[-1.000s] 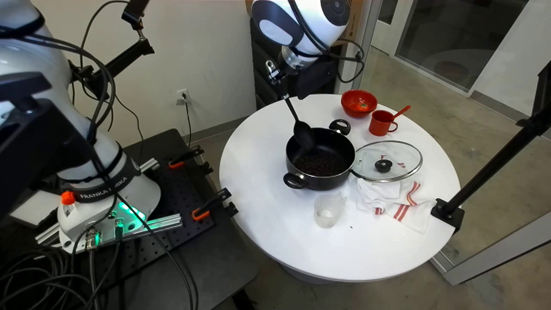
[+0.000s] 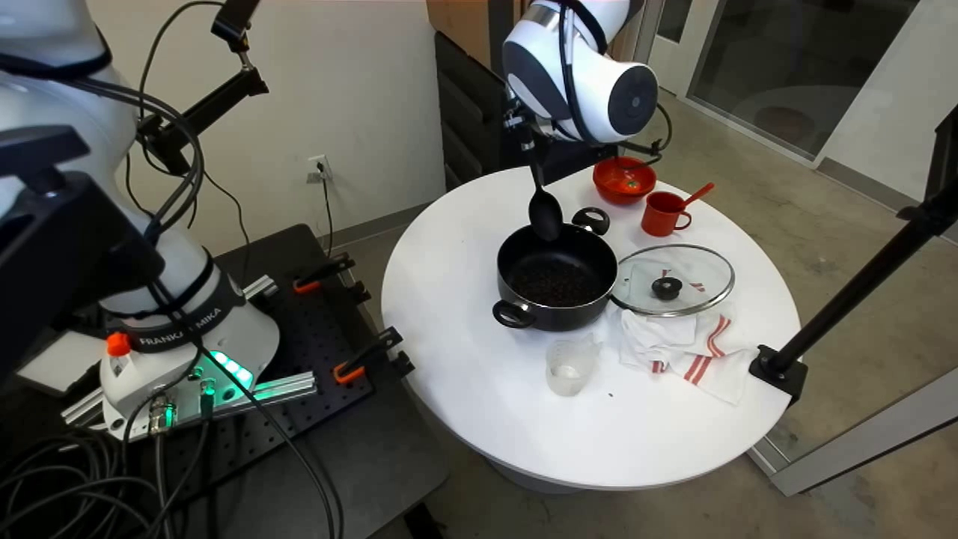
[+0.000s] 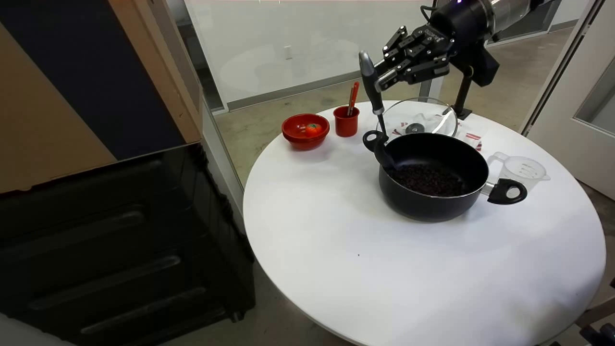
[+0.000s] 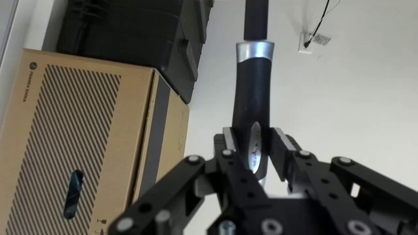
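My gripper is shut on the dark handle of a black spoon (image 4: 252, 94), which fills the gap between its fingers in the wrist view. In exterior view 1 the spoon's bowl (image 2: 545, 214) hangs at the far rim of a black pot (image 2: 513, 286), close to one of its handles. Exterior view 2 shows the spoon's handle (image 3: 369, 78) standing nearly upright, its lower end reaching inside the pot (image 3: 426, 210). Dark bean-like pieces (image 3: 429, 179) cover part of the pot's bottom. Whether the spoon touches the rim I cannot tell.
A glass lid (image 2: 666, 287) lies on a striped towel (image 2: 718, 359) beside the pot. Near it stand a clear measuring cup (image 2: 570, 367), a red mug (image 2: 662, 215) and red bowls (image 2: 623, 180) with a tomato. The table's left side is bare.
The arm has swung rightward in exterior view 1, carrying the spoon along. Its bowl has shifted right and up toward the far rim, and the handle stands steeper. The pot has not moved.
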